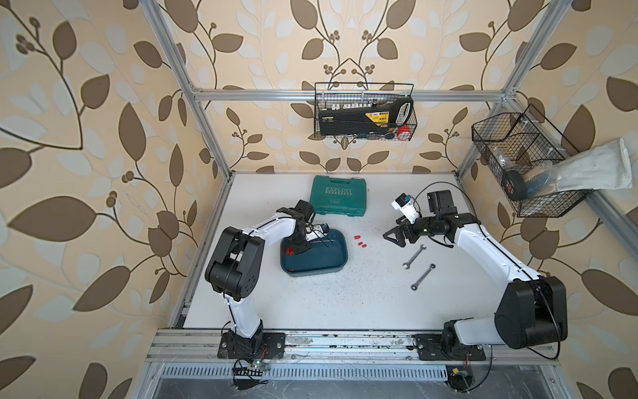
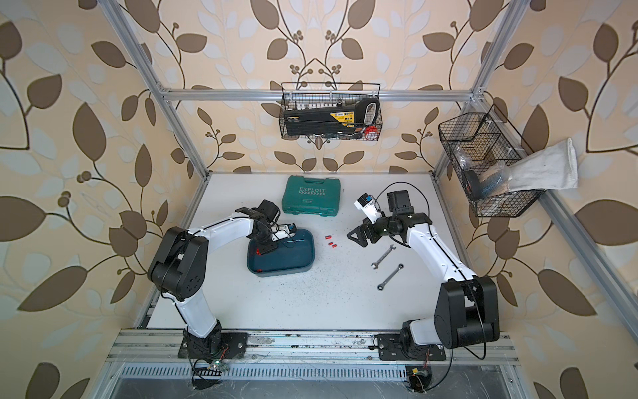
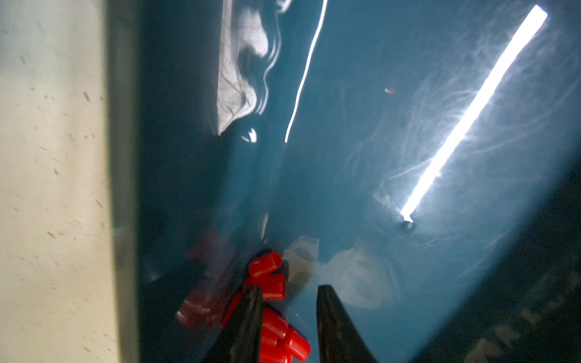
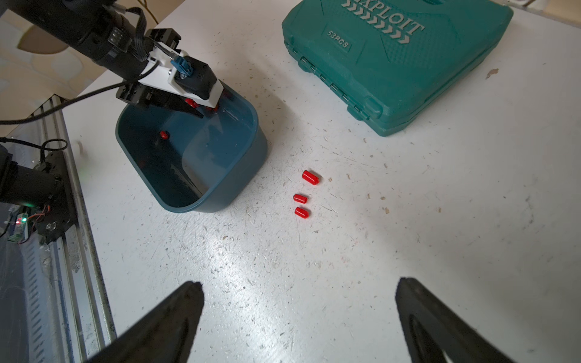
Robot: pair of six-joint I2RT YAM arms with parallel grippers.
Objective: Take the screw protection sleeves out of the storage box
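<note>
The storage box [image 1: 313, 270] is a dark blue open tray on the left half of the table. Inside it, along its left side, lie several small red sleeves [image 3: 272, 287] in a cluster; one more sleeve [image 4: 164, 135] sits apart from them. My left gripper is down in the box, open, with red sleeves lying below and beside its left finger; none is gripped. Three red sleeves [image 4: 300, 197] rest on the table right of the box. Over the table's right half my right gripper stands open and empty.
Behind the box lies a closed green tool case [image 1: 339, 196]. Two wrenches, an upper wrench [image 1: 414, 256] and a lower wrench [image 1: 423, 276], lie below the right arm. The table's front middle is clear.
</note>
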